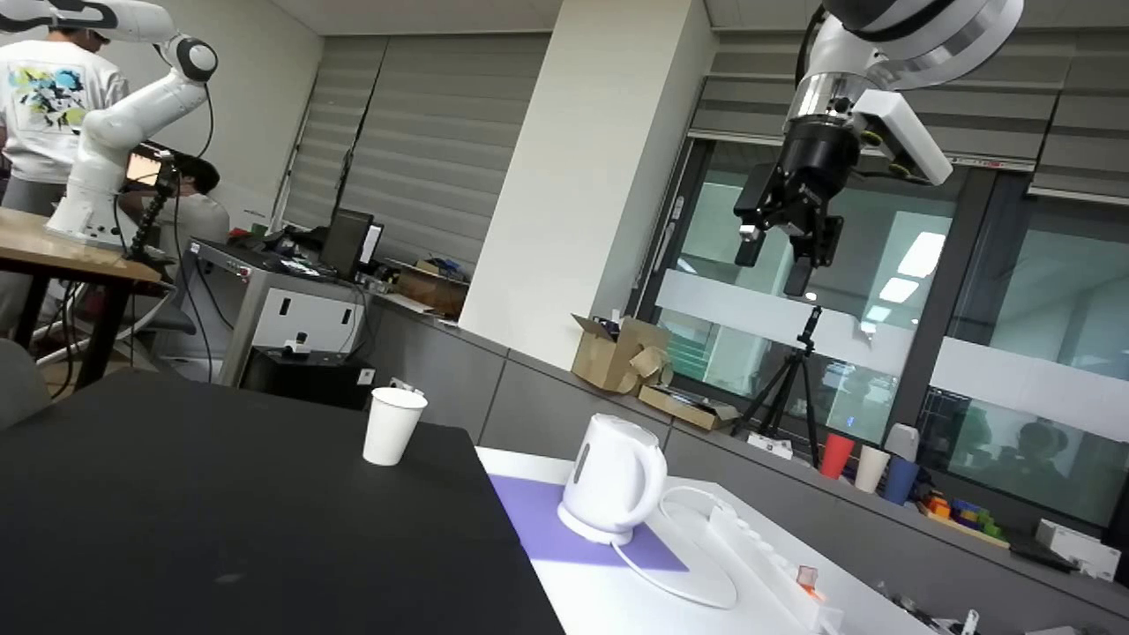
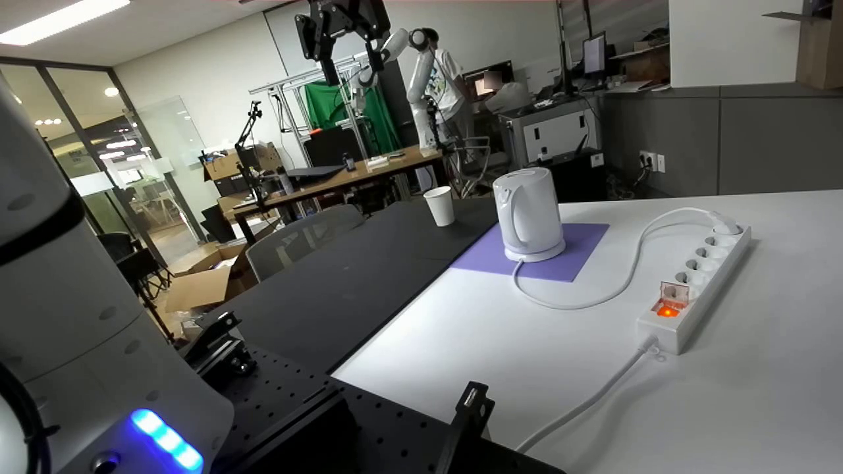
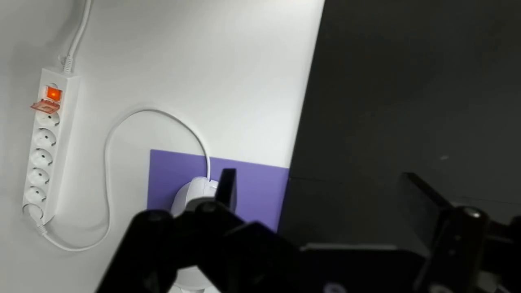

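Observation:
My gripper [image 1: 773, 270] hangs high in the air, fingers spread wide, with nothing between them. In the wrist view its two fingers [image 3: 226, 188] frame part of the dark table, well above it. A white electric kettle [image 2: 527, 213] stands upright on a purple mat [image 2: 583, 246] on the white table; the wrist view shows the kettle [image 3: 191, 193] partly covered by the gripper. A white paper cup [image 1: 392, 425] is upright on the black table [image 1: 243, 508], apart from the kettle. The cup does not show in the wrist view.
A white power strip [image 2: 695, 288] with a lit orange switch lies on the white table [image 2: 759, 395], the kettle's cord plugged into it. Much of the black surface is bare. Colored cups [image 1: 836, 455] and boxes sit on the window ledge.

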